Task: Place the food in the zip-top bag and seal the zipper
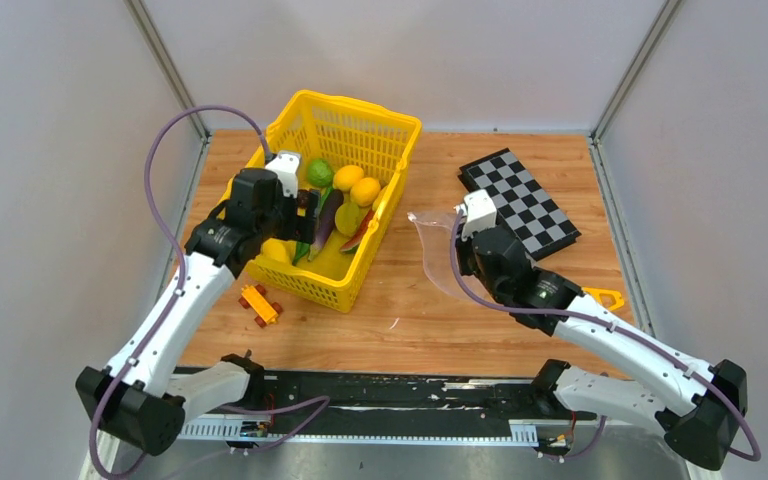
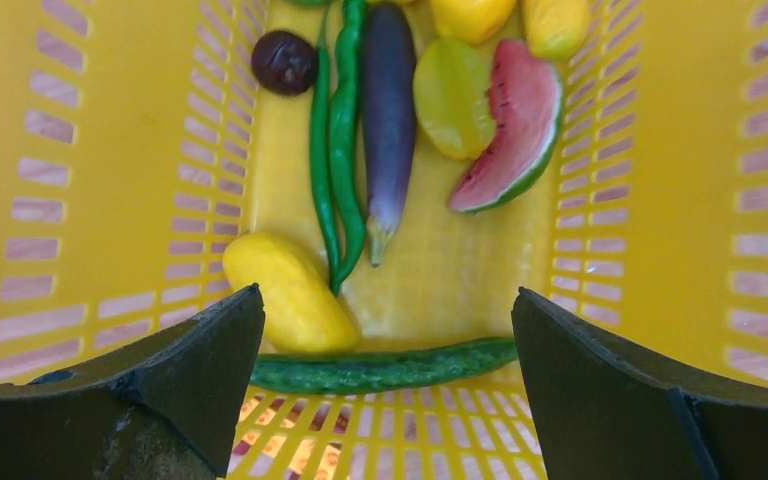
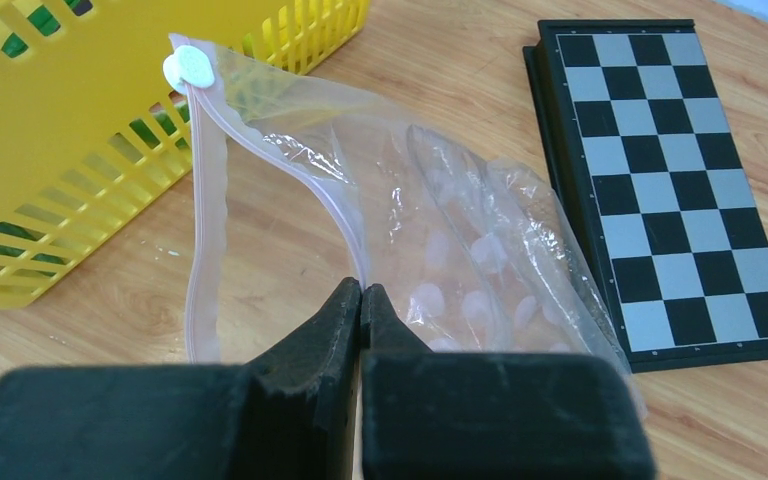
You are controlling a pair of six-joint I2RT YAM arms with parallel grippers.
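A clear zip top bag [image 3: 440,210] hangs from my right gripper, which is shut on one side of its rim. Its mouth gapes, and a white slider [image 3: 190,68] sits at the far corner. In the top view the bag [image 1: 438,250] shows left of the right gripper. My left gripper is open over the yellow basket, nothing between its fingers. Inside lie an eggplant [image 2: 388,120], green peppers [image 2: 344,140], a watermelon slice [image 2: 520,125], a star fruit [image 2: 455,98], a cucumber [image 2: 390,368] and a yellow mango-like fruit [image 2: 290,295].
The yellow basket [image 1: 390,120] has high slatted walls around the food. A folded chessboard [image 1: 525,205] lies on the right, close to the bag. A toy car [image 1: 260,304] rests by the basket's front left. Bare wooden table [image 1: 410,335] is in front.
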